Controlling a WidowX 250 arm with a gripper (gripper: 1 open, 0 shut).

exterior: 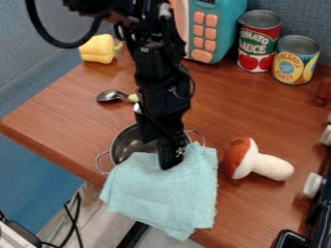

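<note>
My black gripper (171, 155) is low over a metal pot (135, 143) at the table's front edge, its tips at a light blue cloth (161, 194) that drapes over the pot and down past the edge. Whether the fingers are open or shut on the cloth is hard to see. The arm hides part of the pot.
On the wooden table (65, 126) are a toy mushroom (265, 165), two cans (256, 41), a teal toy microwave (211, 34), a spoon (111, 96) and a yellow object (99, 48). A black appliance (308, 223) stands at the right edge.
</note>
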